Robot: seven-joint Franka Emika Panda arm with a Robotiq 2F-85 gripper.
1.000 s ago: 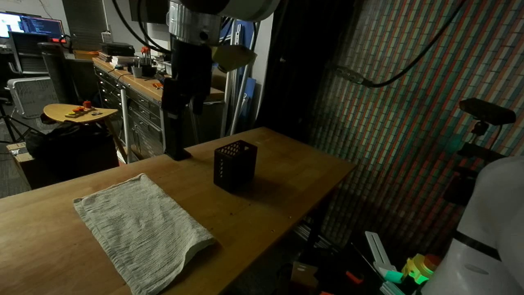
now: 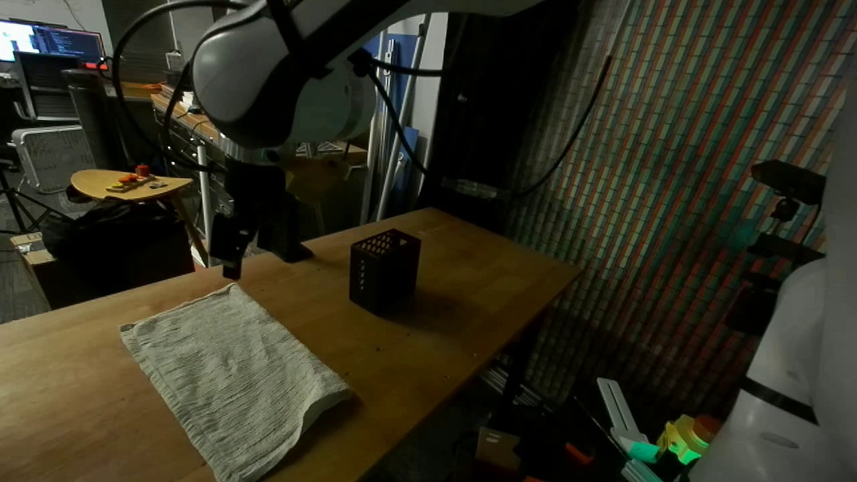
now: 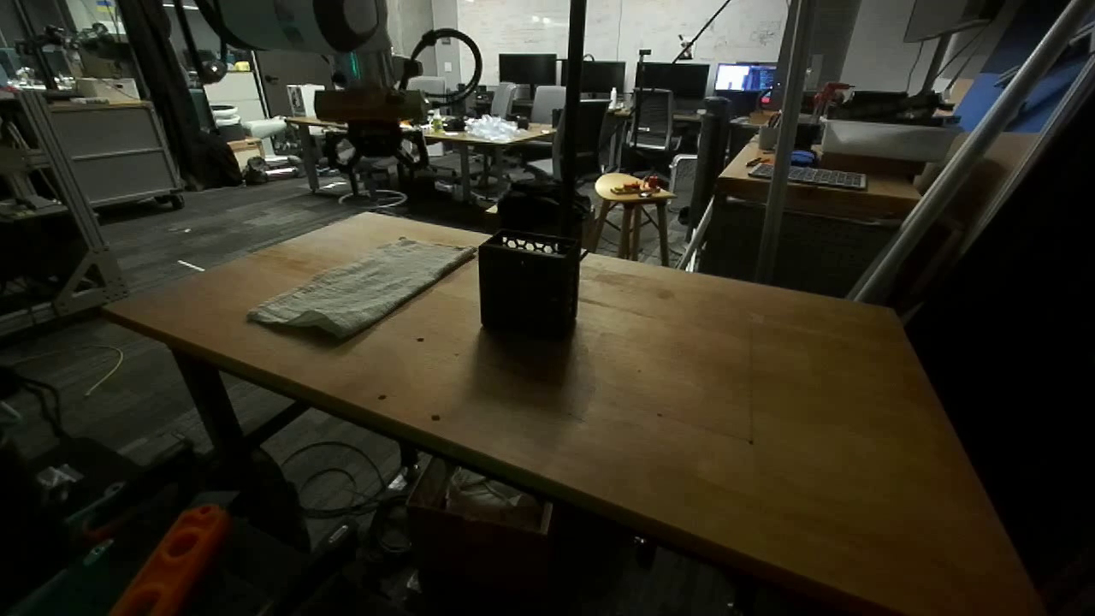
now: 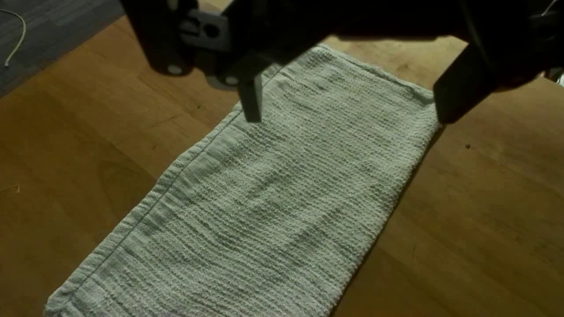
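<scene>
A pale, ribbed cloth [image 2: 233,373] lies mostly flat on the wooden table, its near right corner slightly raised. In the wrist view the cloth [image 4: 275,200] stretches away beneath my gripper. The fingers are spread wide with nothing between them. One fingertip [image 4: 251,103] appears over the cloth's left hem, the other at its right edge. From the side, my gripper [image 2: 235,249] hangs above the table near the cloth's far corner. In the second exterior view the cloth [image 3: 364,287] sits left of a black box, with the gripper [image 3: 380,169] higher up behind it.
A black open-topped box with hexagonal holes [image 2: 383,273] stands on the table [image 2: 490,281], apart from the cloth. A dark post [image 3: 571,123] rises at the table's far side. Broad bare tabletop [image 3: 801,441] lies right of the box.
The arm has come down and moved left in exterior view 1, bringing my gripper from above the far table edge toward the cloth. Cloth and box have not moved.
</scene>
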